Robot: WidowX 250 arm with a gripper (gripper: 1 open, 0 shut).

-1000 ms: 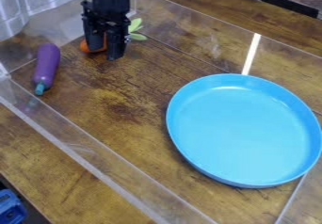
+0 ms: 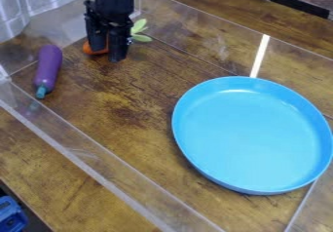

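The black gripper (image 2: 107,43) is low over the upper-left part of the wooden surface, around an orange object (image 2: 92,45), partly hidden behind it, with pale green leaves (image 2: 140,28) showing to its right. Whether the fingers are closed on it I cannot tell. A purple eggplant-like object (image 2: 47,67) with a teal end lies to the left of the gripper.
A large blue plate (image 2: 250,134) fills the right side. Clear side panels edge the left. A blue object (image 2: 10,216) sits at the bottom left corner. The middle of the wooden surface (image 2: 117,119) is bare.
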